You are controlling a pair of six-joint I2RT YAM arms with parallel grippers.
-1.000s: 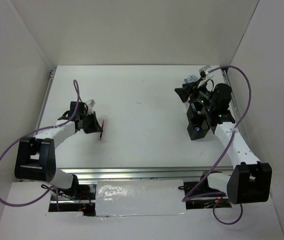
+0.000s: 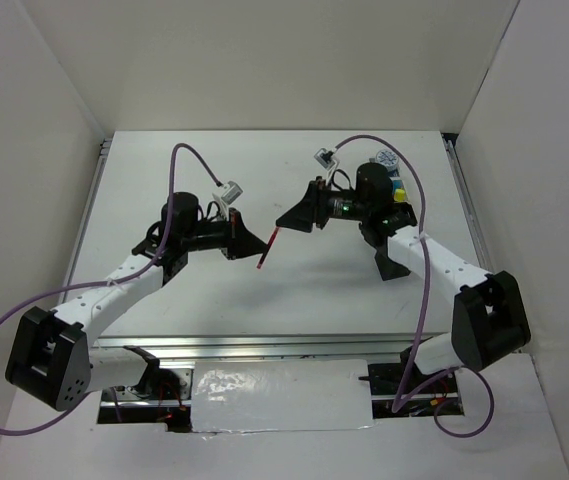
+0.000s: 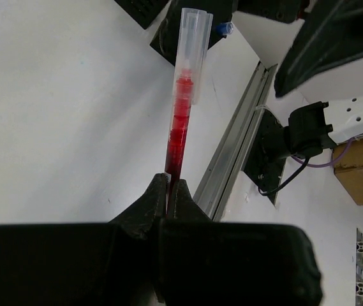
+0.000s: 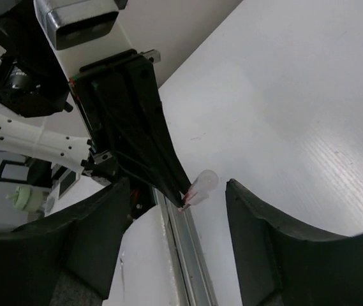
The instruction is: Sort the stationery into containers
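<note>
A red pen with a clear cap (image 3: 192, 44) is gripped by my left gripper (image 2: 263, 250), which holds it above the middle of the white table. The pen's red barrel (image 3: 180, 121) rises from between the left fingertips, cap end away from them. My right gripper (image 2: 286, 224) has come close to the cap end, its fingers apart. In the right wrist view the cap (image 4: 203, 183) shows in the gap between the right fingers, beyond their tips. Whether they touch it cannot be seen. A black container (image 2: 392, 264) at the table's right is partly covered by the right arm.
Behind the right arm, a blue-and-white round item (image 2: 387, 160) and something yellow (image 2: 400, 195) show at the back right. A metal rail (image 2: 264, 345) runs along the table's front edge. The left and back parts of the table are otherwise clear.
My left gripper has carried the pen rightward to the middle. The right gripper has moved left from over the black container to the pen's cap end.
</note>
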